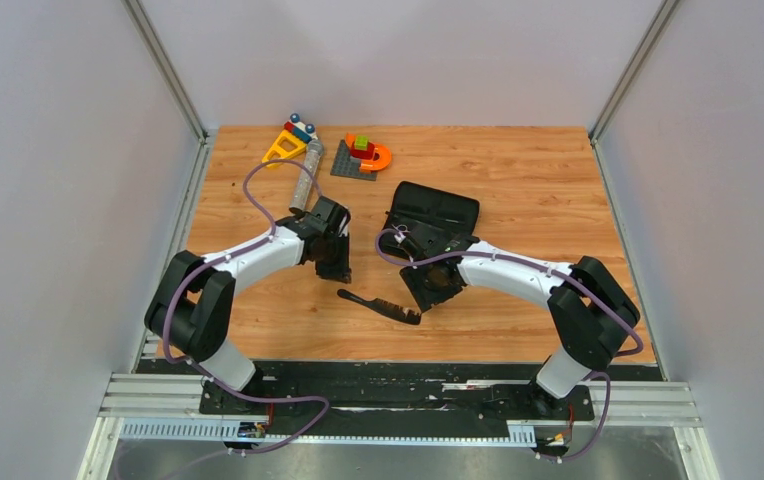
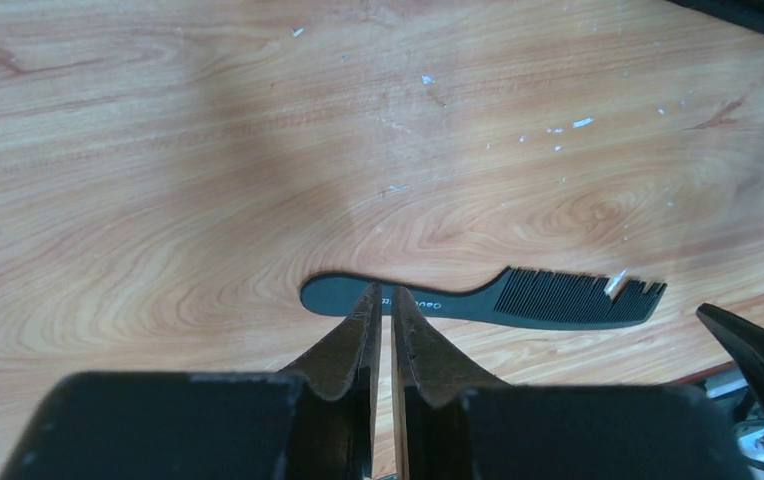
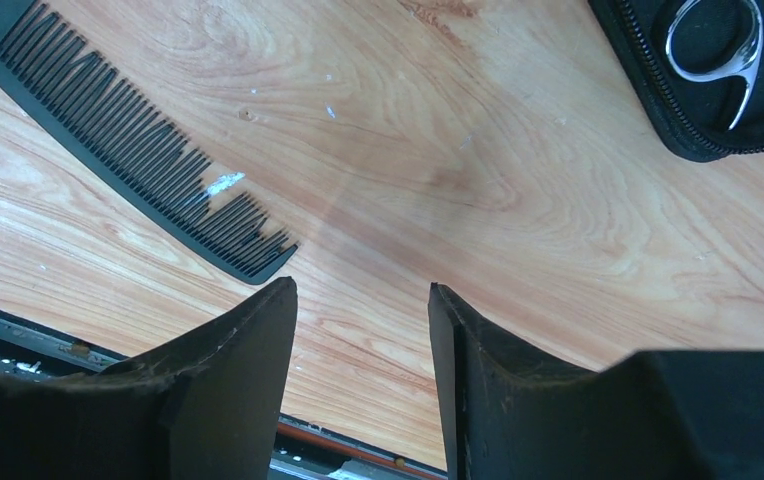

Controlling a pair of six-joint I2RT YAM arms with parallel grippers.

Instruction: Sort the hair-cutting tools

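Observation:
A black comb (image 1: pixel 378 307) lies on the wooden table, handle to the left; in the left wrist view the comb (image 2: pixel 568 300) is below my left gripper, whose narrowly parted or touching fingertips are over its handle. The comb's toothed end (image 3: pixel 128 160) shows in the right wrist view, beside my right gripper, which is open and empty. The black zip case (image 1: pixel 428 205) lies open behind the right gripper, with steel scissors (image 3: pixel 740 62) inside, partly hidden by the arm in the top view.
Toy bricks on a grey baseplate (image 1: pixel 343 165), a yellow toy (image 1: pixel 273 155) and a grey roll (image 1: pixel 306 178) stand at the back left. The right side of the table (image 1: pixel 548 190) is clear.

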